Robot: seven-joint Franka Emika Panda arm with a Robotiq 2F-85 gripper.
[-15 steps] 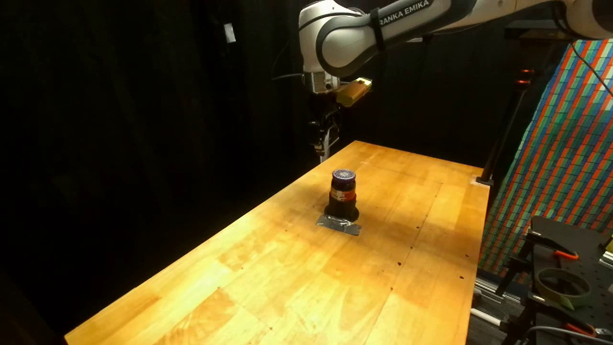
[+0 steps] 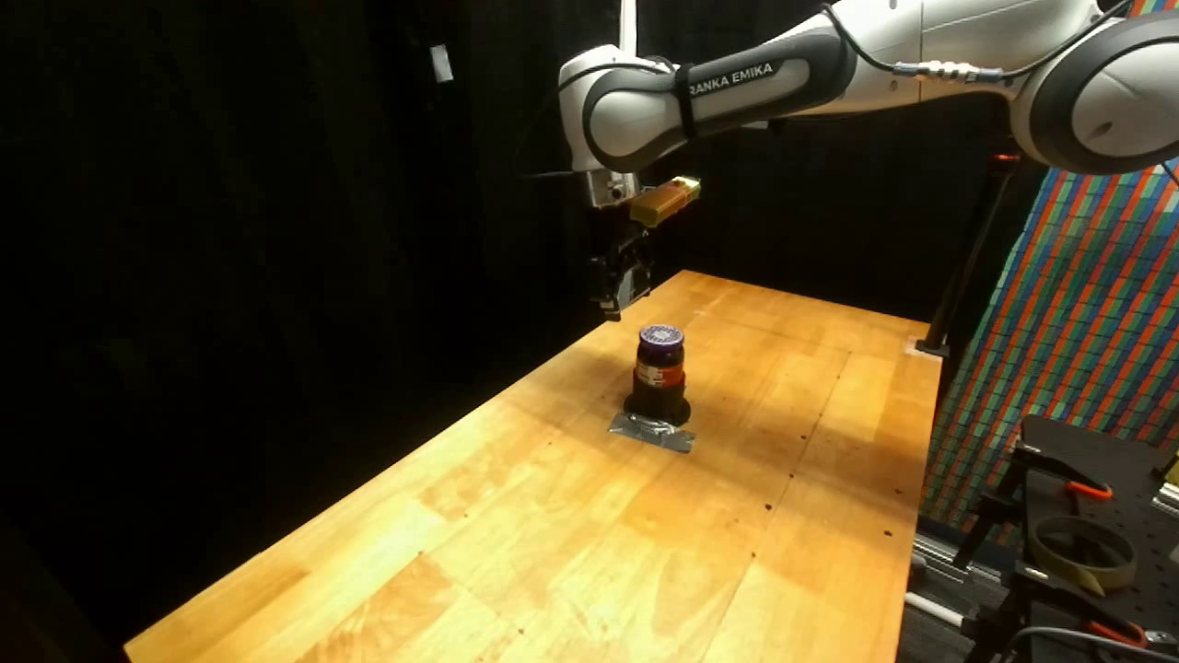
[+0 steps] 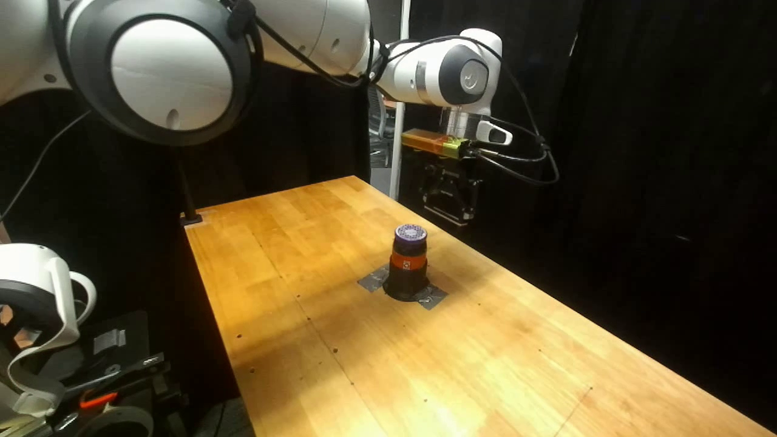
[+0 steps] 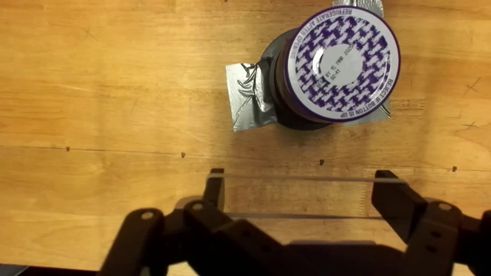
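Note:
A dark jar point(image 2: 659, 374) with a purple-and-white patterned lid point(image 4: 343, 64) and a red-orange label point(image 3: 408, 261) stands upright in a black base point(image 3: 401, 290) taped to the table. My gripper point(image 2: 621, 308) hangs above the table's long edge, higher than the jar and apart from it. In the wrist view the gripper is open, its two fingers wide apart. Two thin bands run across from one finger to the other, and only bare wood shows beneath them. The jar lies beyond the fingers, up and to the right in that view.
Silver tape point(image 4: 248, 99) sticks out flat around the base. The rest of the wooden table point(image 2: 531, 530) is clear. Off one side of it stands a black cart point(image 2: 1089, 464) with clamps and a tape roll point(image 2: 1080, 552).
In exterior view 1 the arm has shifted left and slightly down, and the gripper has turned somewhat. The jar has stayed where it was.

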